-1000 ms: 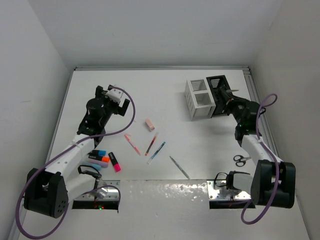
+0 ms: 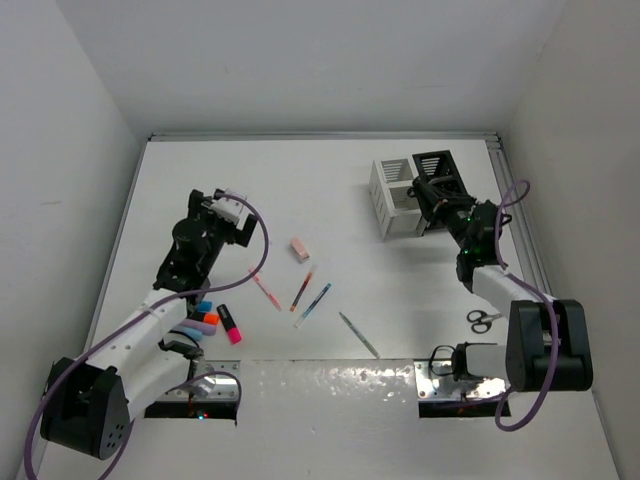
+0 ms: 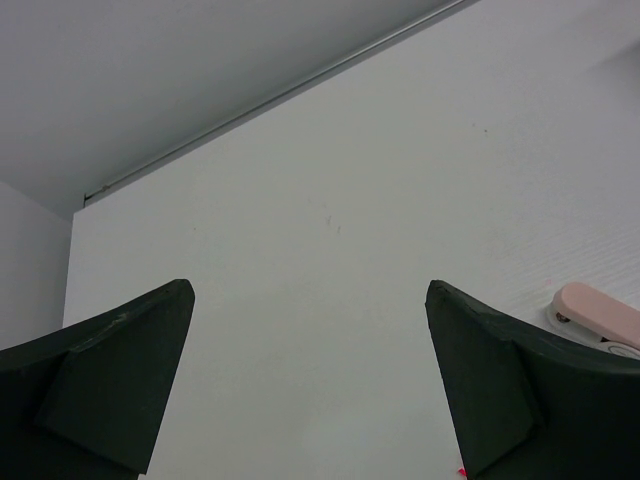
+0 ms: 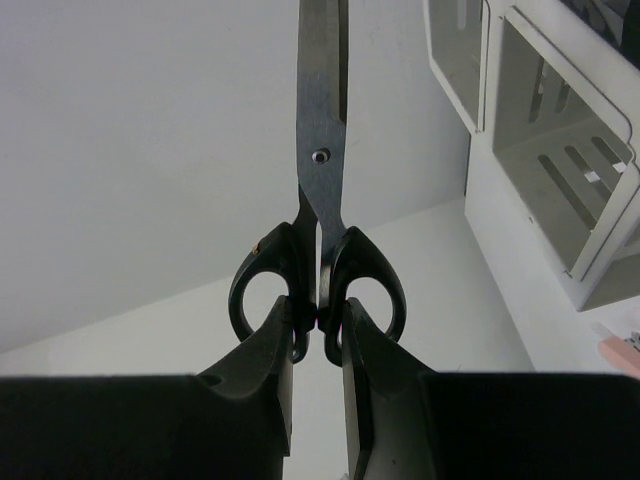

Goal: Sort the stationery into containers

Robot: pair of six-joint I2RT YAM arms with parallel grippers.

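My right gripper (image 2: pixel 432 194) is shut on black-handled scissors (image 4: pixel 322 158), held over the black organizer beside the white organizer (image 2: pixel 438 160). My left gripper (image 2: pixel 225 218) stands open and empty over the left of the table. Below and right of it are a pink stapler (image 2: pixel 299 249), pens (image 2: pixel 304 289) and a green pen (image 2: pixel 357 335). Highlighters and markers (image 2: pixel 227 321) lie at the lower left, partly behind the left arm. Another pair of scissors (image 2: pixel 480 319) lies by the right arm.
The table's middle and back left (image 2: pixel 290 180) are clear. Walls and rails border the table at the back and sides.
The right arm has moved slightly left, bringing its gripper from over the black organizer toward the white one. The left arm has shifted slightly; the table items are unchanged.
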